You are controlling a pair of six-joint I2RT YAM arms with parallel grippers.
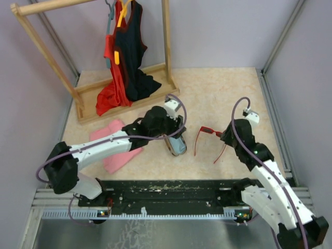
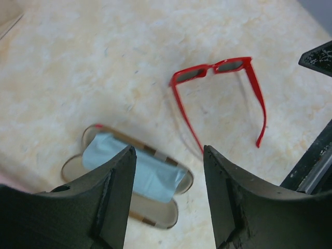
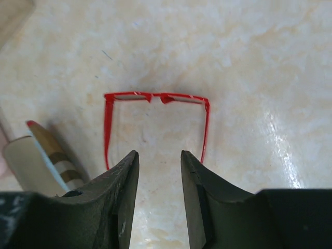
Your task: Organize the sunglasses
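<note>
Red-framed sunglasses (image 1: 207, 129) lie on the table with both temples unfolded toward the front; the left wrist view shows the whole red sunglasses frame (image 2: 206, 69). My right gripper stands open over the area between the temples, apart from the frame, with nothing between its fingers. Left of the sunglasses is an open brown case (image 1: 178, 147) with a pale blue cloth (image 2: 150, 174) inside. My left gripper hovers open above this case, holding nothing, and hides its back part from the top view.
A pink cloth (image 1: 116, 161) lies under the left arm. The wooden rack (image 1: 168, 46) with hanging red and dark garments (image 1: 129, 62) fills the back left. Bare table (image 1: 218, 88) stretches behind the sunglasses.
</note>
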